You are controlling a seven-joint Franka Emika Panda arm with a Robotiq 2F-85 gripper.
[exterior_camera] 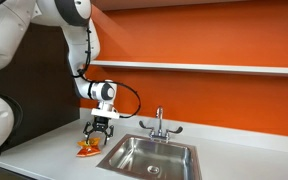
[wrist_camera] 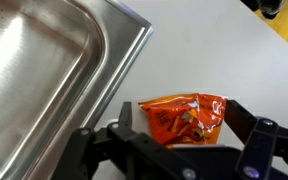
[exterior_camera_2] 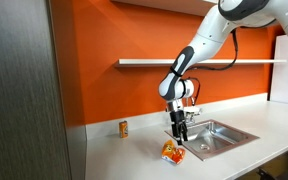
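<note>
A crinkled red and orange packet (exterior_camera: 88,149) lies on the white counter, left of the sink (exterior_camera: 154,157). In the second exterior view the same packet (exterior_camera_2: 172,152) sits in front of the sink's near corner. My gripper (exterior_camera: 99,132) points down just above it, its fingers open. Seen from the wrist, the fingers of the gripper stand wide apart, one toward each side of the packet (wrist_camera: 182,122). Part of the packet is hidden behind the gripper body. Whether a finger touches it, I cannot tell.
The metal sink basin (wrist_camera: 29,75) opens close beside the packet, with a faucet (exterior_camera: 159,123) at its back. A small orange container (exterior_camera_2: 123,130) stands by the back wall. A white shelf (exterior_camera: 204,69) runs along the wall above. Counter right of the sink is clear.
</note>
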